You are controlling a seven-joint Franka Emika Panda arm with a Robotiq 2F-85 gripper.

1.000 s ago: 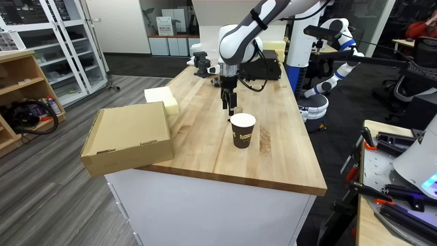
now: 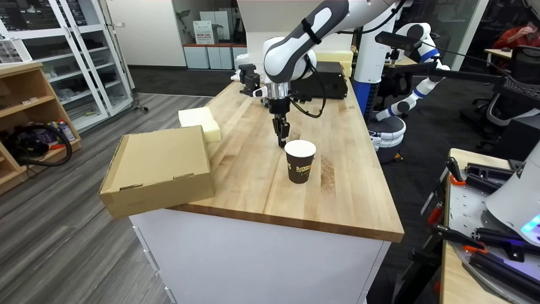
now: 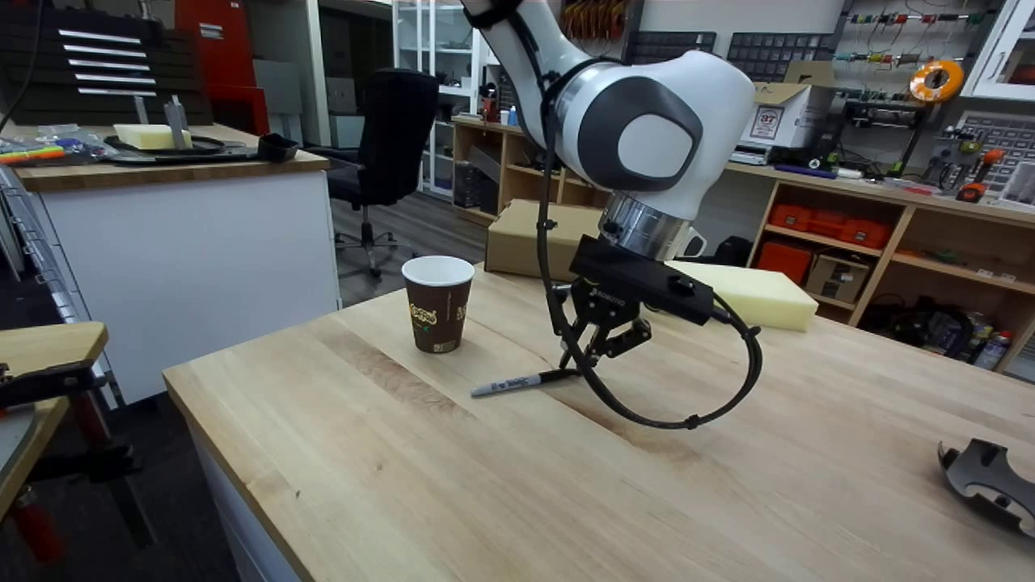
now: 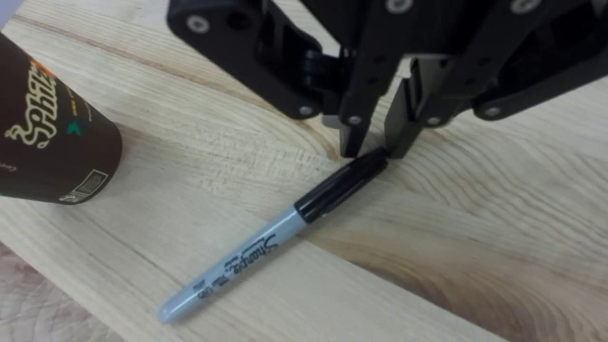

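Observation:
A Sharpie marker (image 4: 256, 248), grey with a black cap, lies flat on the wooden table. Over the end of its cap stands my gripper, pointing down and partly open. The fingertips sit either side of the cap's tip; one finger (image 4: 401, 142) looks very close to it or touching, and a gap shows by the other. From exterior view 2 the gripper (image 3: 580, 360) is low at the marker's (image 3: 524, 382) black end. A brown paper cup (image 3: 438, 305) with a white rim stands upright beside the marker; in exterior view 1 it hides most of the marker.
A cardboard box (image 2: 159, 167) overhangs the table's left edge, with a pale yellow foam block (image 2: 202, 124) behind it. A curved black part (image 3: 990, 482) lies on the table in exterior view 2. Bare wood (image 2: 349, 197) stretches to the right of the cup.
My gripper has shifted slightly left and lower in exterior view 1, and the arm above it has moved left as well. Cup, box and foam have stayed in place.

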